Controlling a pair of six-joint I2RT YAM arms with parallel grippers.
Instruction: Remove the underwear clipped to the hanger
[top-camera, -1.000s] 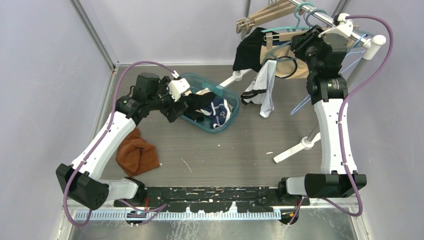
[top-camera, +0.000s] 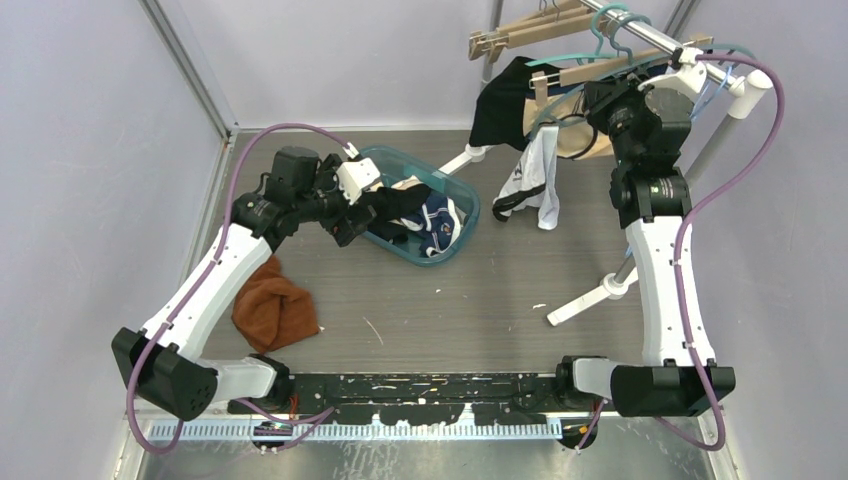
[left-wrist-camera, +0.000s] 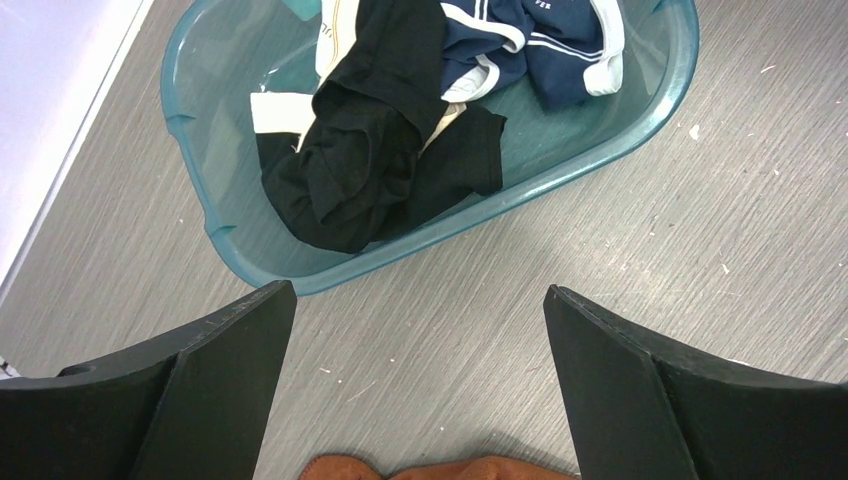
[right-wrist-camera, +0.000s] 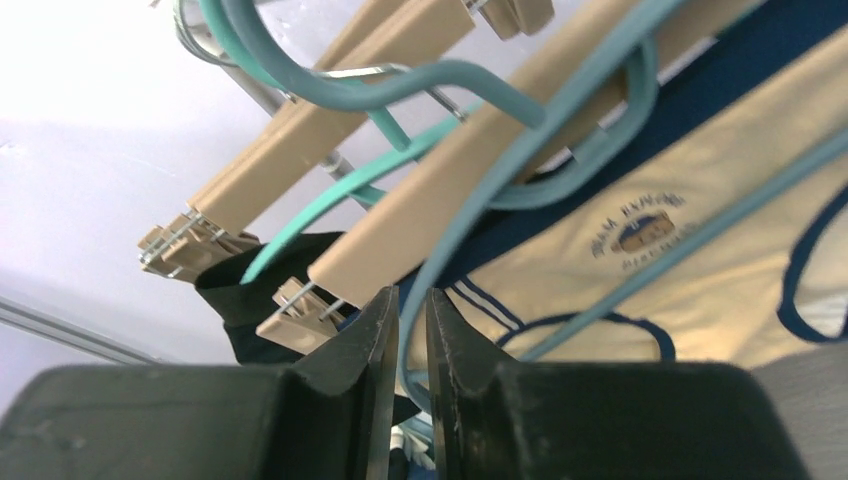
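Clothes hang on the rack at the upper right: a beige piece with navy trim and a printed bear (right-wrist-camera: 650, 232), a black piece (top-camera: 500, 105), and a white-grey piece with black bands (top-camera: 540, 180) hanging lowest. Wooden clip hangers (right-wrist-camera: 420, 215) and blue-green hangers (right-wrist-camera: 490, 185) overlap them. My right gripper is up among these hangers, its fingers (right-wrist-camera: 462, 345) close together with a narrow gap. A grey-blue hanger tube shows in that gap; whether it is gripped is unclear. My left gripper stands open and empty beside the teal basket (left-wrist-camera: 440, 238).
Black clothing (left-wrist-camera: 370, 130) and navy clothing (left-wrist-camera: 500, 40) lie in the basket. A brown cloth (top-camera: 272, 308) rests on the floor at the left. The rack's white foot (top-camera: 590, 300) stands at the right. The middle floor is clear.
The white-grey piece has swung to the right. The hung clothes have shifted slightly, and the blue hanger under the right arm has moved to the right, mostly out of sight. The left arm is still.
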